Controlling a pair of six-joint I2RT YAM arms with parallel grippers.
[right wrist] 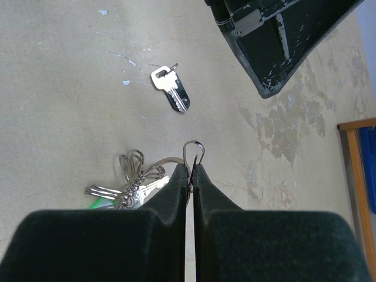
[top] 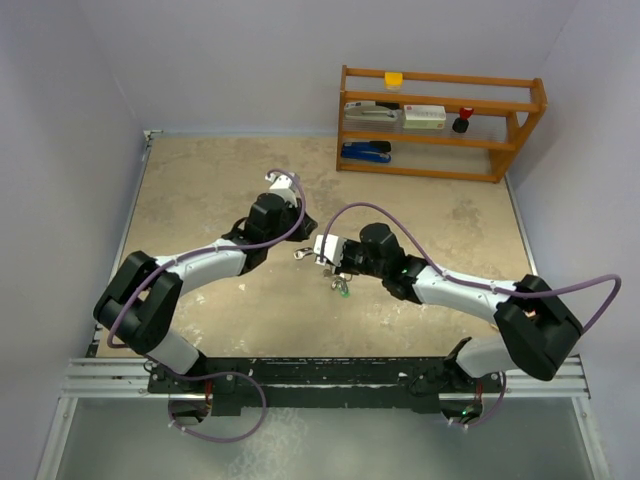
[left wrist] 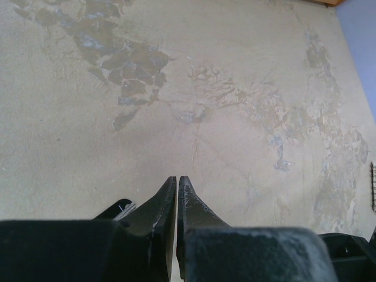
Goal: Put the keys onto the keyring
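A loose key [right wrist: 166, 80] with a black tag [right wrist: 183, 101] lies on the table, away from both sets of fingers in the right wrist view. The left wrist view shows only part of that black tag [left wrist: 110, 210], left of and outside my left gripper, which is shut with nothing between its tips. Above and beyond the key hangs the left gripper's dark tip in the right wrist view. My right gripper is shut on the wire keyring [right wrist: 194, 144]. From it hang several keys [right wrist: 129, 182] and a green tag [right wrist: 101, 202], partly hidden behind the fingers.
At the back right stands a wooden shelf [top: 440, 142] holding a blue stapler [top: 366, 151], a white box [top: 424, 117] and other items. The two grippers are close together mid-table. Open table surrounds them on the left and behind.
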